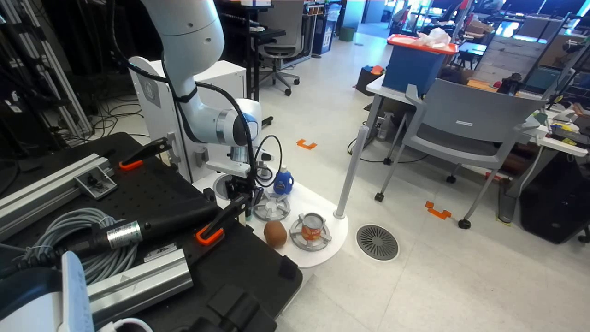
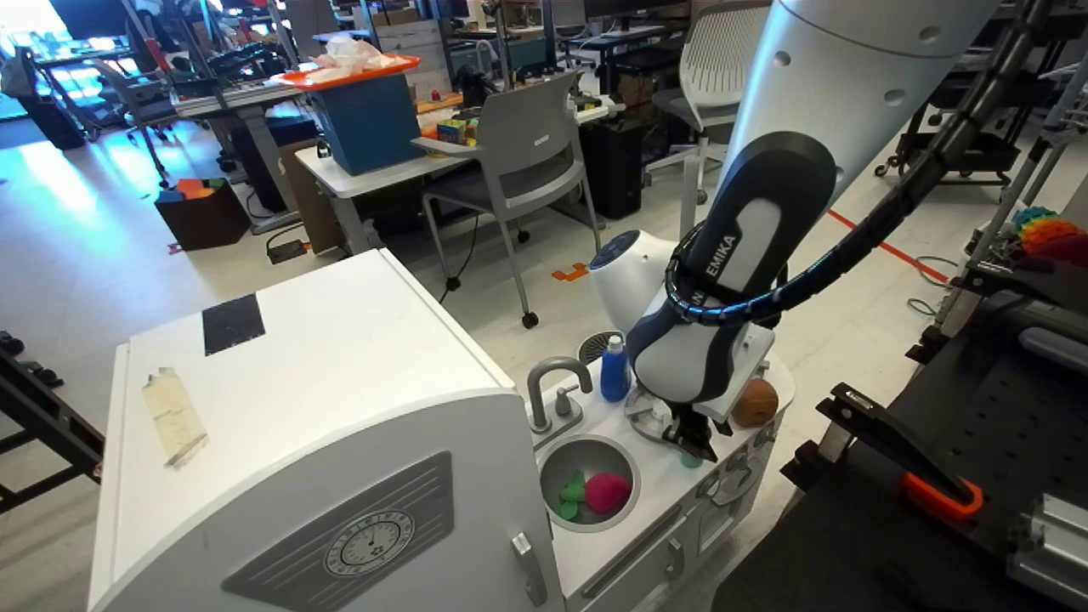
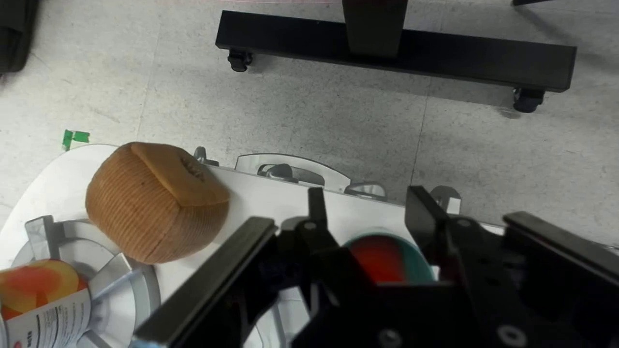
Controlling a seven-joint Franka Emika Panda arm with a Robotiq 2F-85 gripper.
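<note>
In the wrist view my gripper is part open, with a clear gap between its fingers. A teal cup (image 3: 422, 264) with something red inside appears below and between them. Its near side is hidden by the gripper, and I cannot tell whether the fingers touch it. From exterior view 2, the gripper (image 2: 698, 437) is low over the white counter (image 2: 663, 500), close beside the small teal cup (image 2: 691, 460). Exterior view 1 shows the gripper (image 1: 247, 194) near the back burner, mostly dark against its surroundings.
A brown plush item (image 3: 154, 203) sits by the front burner, which carries an orange-labelled can (image 1: 312, 227). A blue bottle (image 1: 283, 181) stands behind the burners. The sink (image 2: 552, 474) holds a pink and green plush item (image 2: 606, 493). A black clamp (image 1: 235, 213) juts close to the counter.
</note>
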